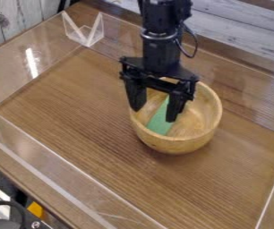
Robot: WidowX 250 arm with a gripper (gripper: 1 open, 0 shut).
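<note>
A wooden bowl [193,139] sits on the table, holding a green object [164,118] lying inside it. My black gripper [158,94] hangs over the bowl, its two fingers spread to either side, the left one at the bowl's left rim, the right one above the inside. Whether anything touches the fingertips is hard to tell.
The wooden table [68,125] is mostly clear to the left and in front. A white angular object [86,31] stands at the back left. A dark cable and a yellow item lie at the lower left edge.
</note>
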